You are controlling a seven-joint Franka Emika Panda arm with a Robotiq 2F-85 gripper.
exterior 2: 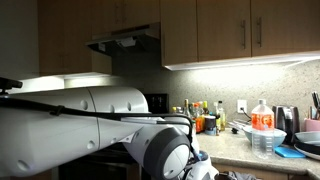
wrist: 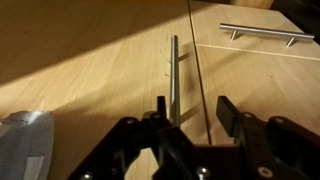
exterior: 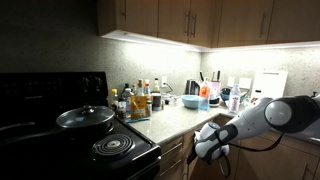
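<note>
Wood cabinet fronts (wrist: 90,60) fill the wrist view. A vertical metal bar handle (wrist: 175,75) stands on the door, left of a dark seam between panels. My gripper is open, its dark fingers spread in front of the door. The handle's lower end appears in the gap between the fingers, closer to the left one; whether it lies within their depth I cannot tell. In exterior view 1 the arm (exterior: 285,113) reaches down to the lower cabinets below the counter, and the gripper's tips are small and dark there.
A horizontal drawer handle (wrist: 266,32) sits at upper right. Greyish material (wrist: 27,145) shows at lower left. Above, the counter (exterior: 175,122) carries several bottles, a blue bowl (exterior: 191,101) and a clear bottle (exterior: 204,97). A lidded pan (exterior: 85,117) rests on the stove.
</note>
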